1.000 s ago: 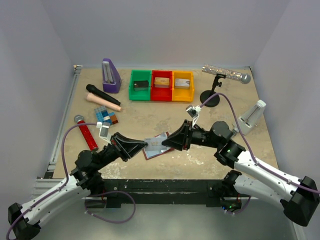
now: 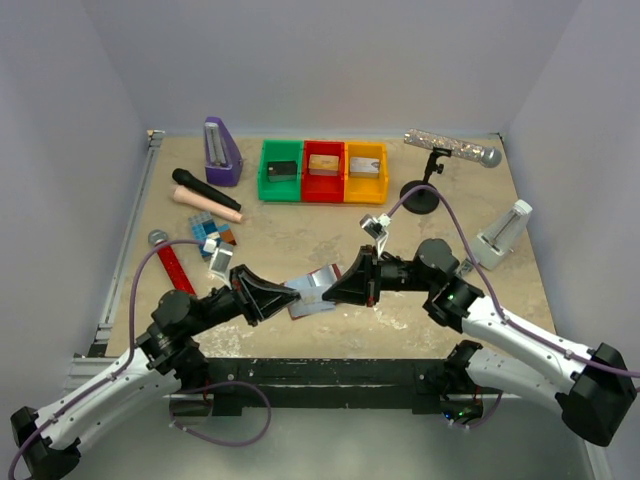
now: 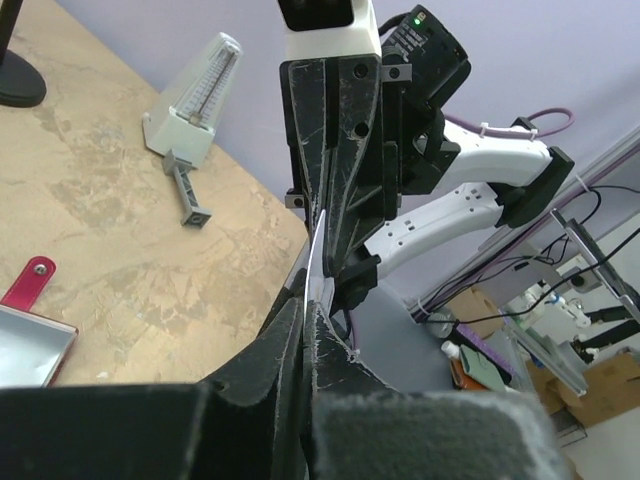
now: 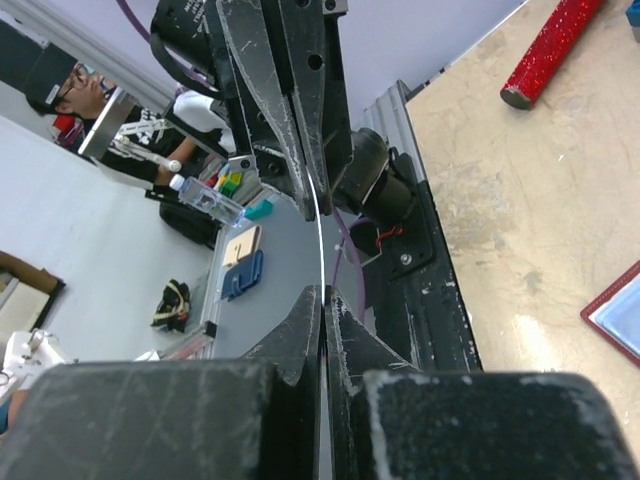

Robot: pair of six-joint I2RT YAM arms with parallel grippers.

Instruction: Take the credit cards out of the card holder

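A thin pale card (image 2: 312, 295) is stretched between my two grippers, above the card holder. My left gripper (image 2: 297, 294) is shut on its left end, and my right gripper (image 2: 327, 296) is shut at its right end. In the left wrist view the card (image 3: 316, 255) appears nearly edge-on, a white sliver joining both sets of fingertips. From the right wrist view the card (image 4: 320, 235) is only a thin bright line. The open card holder (image 2: 313, 309), red-edged with clear sleeves, lies on the table underneath, partly covered by the grippers. Its corner (image 4: 625, 315) shows at lower right.
Behind stand green (image 2: 280, 194), red (image 2: 322, 190) and yellow (image 2: 367, 190) bins, each with an item inside. Microphones (image 2: 174, 268) and a purple metronome (image 2: 224, 160) occupy the left. A microphone stand (image 2: 421, 200) and a white metronome (image 2: 503, 233) are at right.
The right gripper has shifted very slightly left.
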